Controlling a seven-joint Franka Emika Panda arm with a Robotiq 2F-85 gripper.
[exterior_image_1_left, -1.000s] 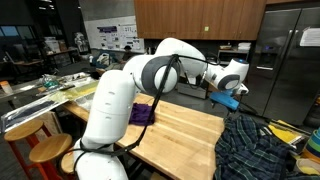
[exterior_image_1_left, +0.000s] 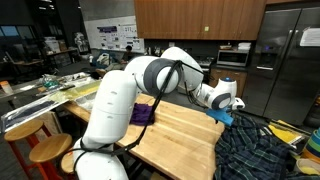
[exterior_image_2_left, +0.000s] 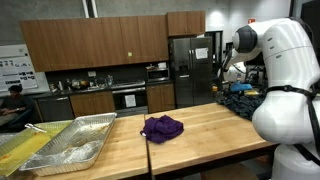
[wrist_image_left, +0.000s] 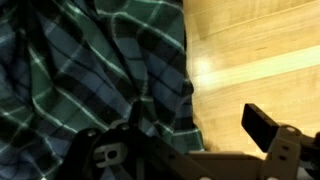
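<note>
A dark plaid cloth (exterior_image_1_left: 250, 150) lies bunched over the right end of the wooden table, and its edge (wrist_image_left: 165, 60) runs down the middle of the wrist view. Over that edge my gripper stands open, one finger (wrist_image_left: 125, 142) above the cloth and the other (wrist_image_left: 262, 128) above bare wood. Nothing is held between them. In exterior view 1 the gripper (exterior_image_1_left: 222, 120) hangs at the cloth's left edge; whether it touches the fabric cannot be made out.
A purple cloth (exterior_image_2_left: 162, 128) sits on the table, with a foil-like tray (exterior_image_2_left: 75, 142) at the left in exterior view 2. Yellow items (exterior_image_1_left: 288, 135) lie beyond the plaid cloth. Bare wood (exterior_image_1_left: 185, 135) spans the table's middle. Stools (exterior_image_1_left: 50, 148) stand at the left.
My gripper has come down toward the edge of the plaid cloth over the last second, also shifting slightly left in exterior view 1. The cloth looks unmoved.
</note>
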